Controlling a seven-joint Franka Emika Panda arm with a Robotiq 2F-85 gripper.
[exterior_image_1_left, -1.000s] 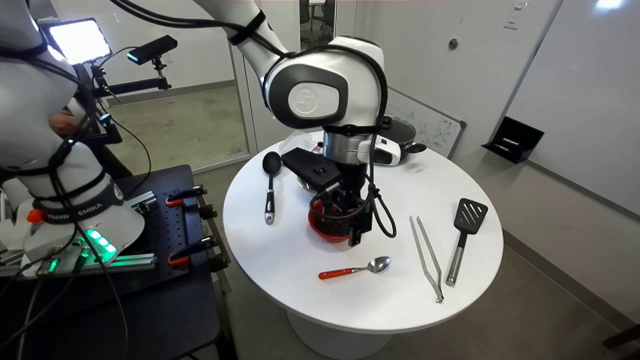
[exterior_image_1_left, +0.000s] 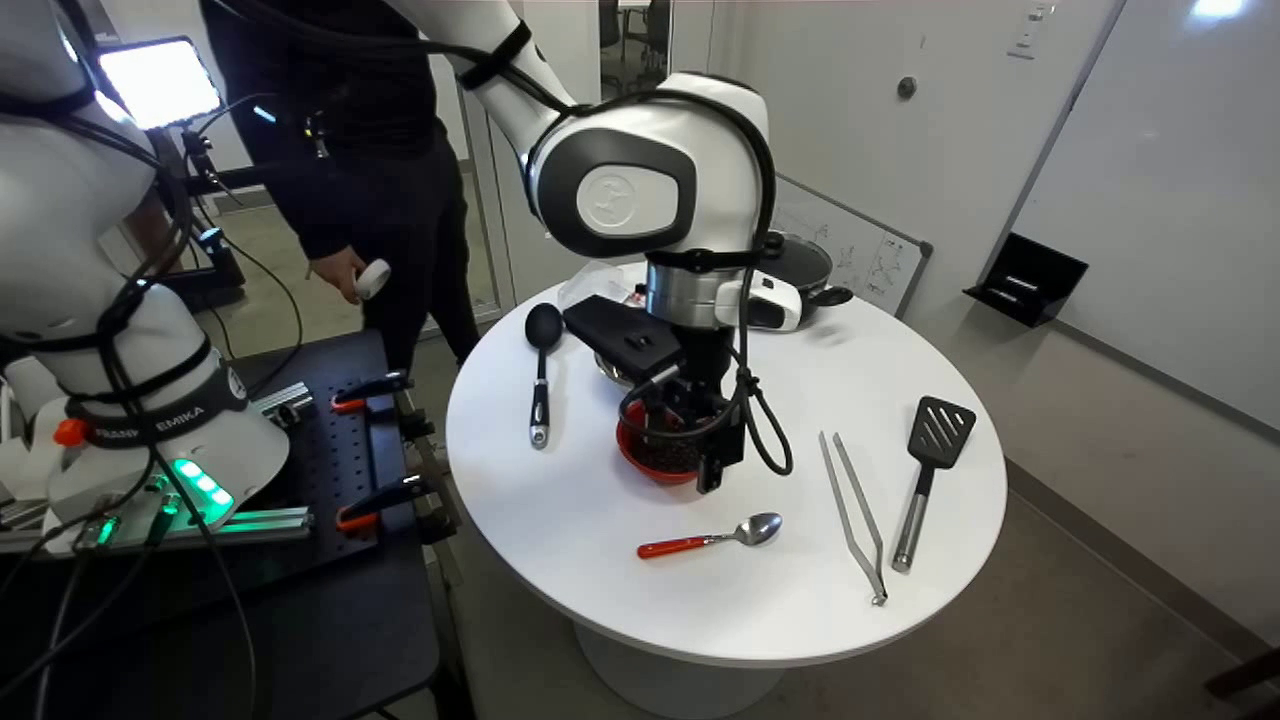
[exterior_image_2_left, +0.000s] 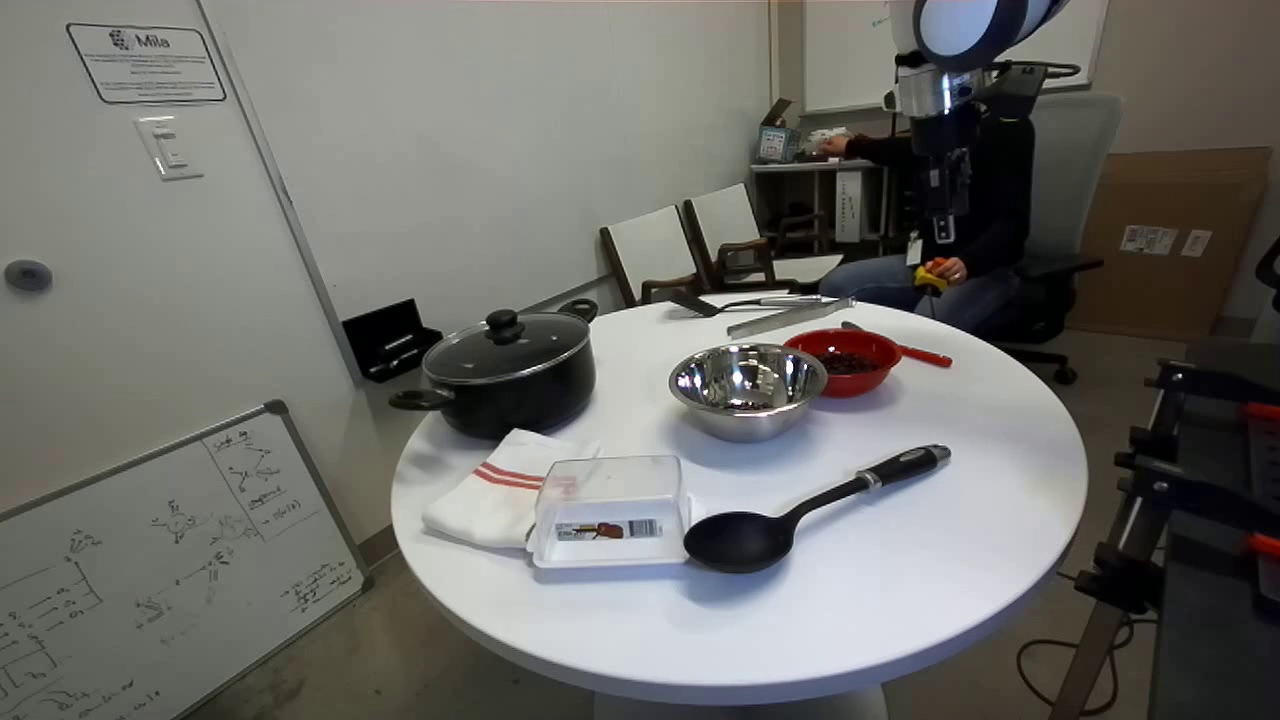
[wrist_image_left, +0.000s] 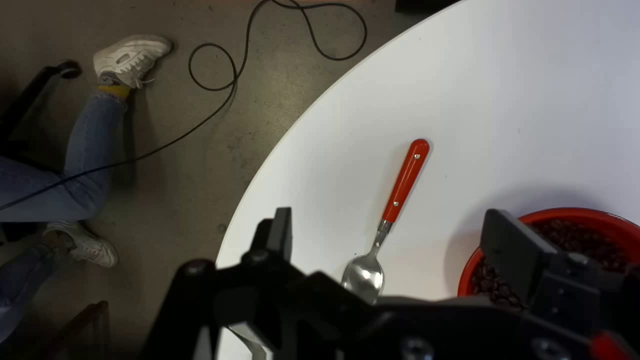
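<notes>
In the wrist view my gripper is open, its two fingers wide apart with nothing held between them. Beneath that gap, on the white table, lies a spoon (wrist_image_left: 400, 189) with a red handle and a metal bowl end. Close by stands a red bowl (wrist_image_left: 469, 275) of dark beans, partly covered by the right finger (wrist_image_left: 517, 255). From exterior view 2 the gripper (exterior_image_2_left: 945, 228) is seen high above the tabletop, well clear of the red bowl (exterior_image_2_left: 858, 382). A shiny metal bowl (exterior_image_2_left: 746, 420) sits beside the red one.
A black lidded pot (exterior_image_2_left: 510, 390), a striped towel (exterior_image_2_left: 486, 504), a clear plastic box (exterior_image_2_left: 612, 510) and a black serving spoon (exterior_image_2_left: 741, 542) occupy other parts of the table. Tongs (exterior_image_1_left: 849, 516) and a slotted spatula (exterior_image_1_left: 941, 434) lie on the far side from the robot base. Bare tabletop surrounds the red-handled spoon.
A person in dark clothes has come into the background behind the arm, holding a white object. The arm and the things on the table look unmoved.
</notes>
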